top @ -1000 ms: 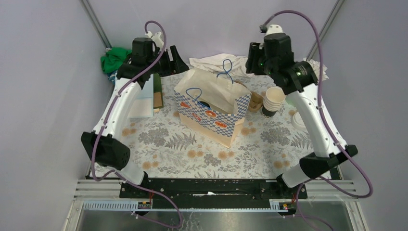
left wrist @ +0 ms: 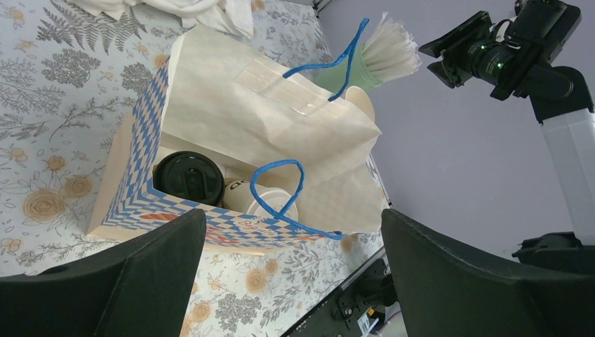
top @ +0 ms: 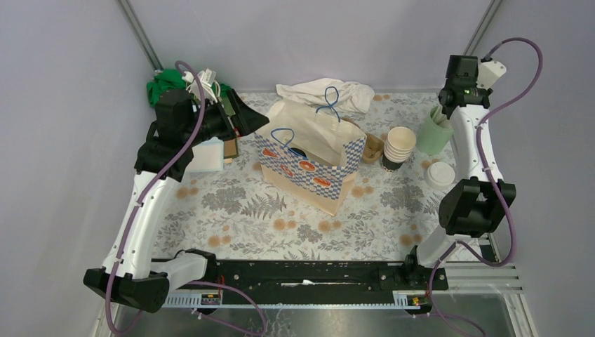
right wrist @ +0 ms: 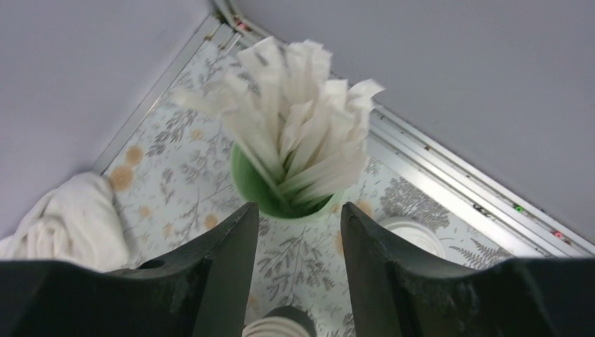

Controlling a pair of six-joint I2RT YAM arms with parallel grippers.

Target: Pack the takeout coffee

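The checkered paper bag (top: 309, 175) with blue handles stands mid-table; a dark lid (left wrist: 188, 175) and a white cup (left wrist: 242, 196) lie inside it. My left gripper (top: 242, 116) hangs open at the bag's upper left, nothing between its fingers. My right gripper is part open, pointing down near the green holder (top: 433, 137) (right wrist: 249, 182) full of white paper-wrapped items (right wrist: 302, 126), with nothing visible between its fingertips. In the top view the right arm partly hides that holder.
Stacked cups (top: 400, 140) and a brown tray (top: 372, 151) are right of the bag. A round white lid stack (top: 440, 175) sits nearer the front. A white cloth (top: 326, 95) lies at the back, green cloth (top: 161, 88) at back left. The front table is clear.
My right gripper has moved right, over toward the green holder. My left arm has moved toward the front and slightly left. The bag has not moved.
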